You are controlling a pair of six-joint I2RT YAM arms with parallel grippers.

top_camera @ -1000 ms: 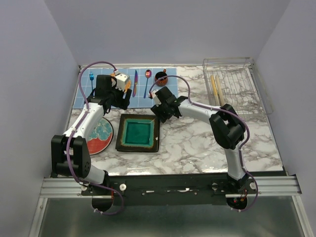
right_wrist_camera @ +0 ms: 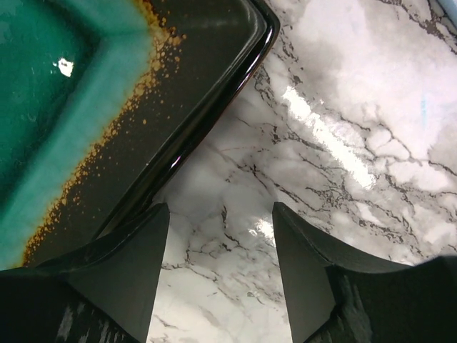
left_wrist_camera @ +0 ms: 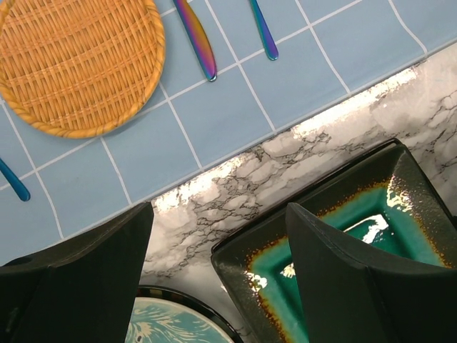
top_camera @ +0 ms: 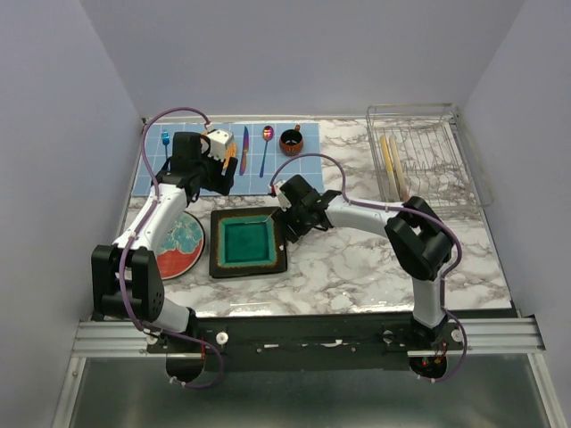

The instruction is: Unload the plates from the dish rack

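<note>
The wire dish rack (top_camera: 428,120) at the back right holds two upright pale plates (top_camera: 397,168). My right gripper stands open beside the rim of the square black-and-green plate (right_wrist_camera: 193,86), its left finger at that edge on the marble. My left gripper hovers open above the counter between the blue tiled mat and the square plate, with nothing between its fingers. A round plate with a turquoise pattern (left_wrist_camera: 171,321) lies left of the square one, partly under the left arm in the top view.
The blue mat (top_camera: 294,169) carries a woven tray (left_wrist_camera: 78,64), cutlery and a brown mug (top_camera: 291,141). Bare marble (top_camera: 348,276) fills the middle and front right of the counter.
My right gripper and arm have moved a little toward the front of the counter, down along the square plate's right edge. The left arm shows no clear movement.
</note>
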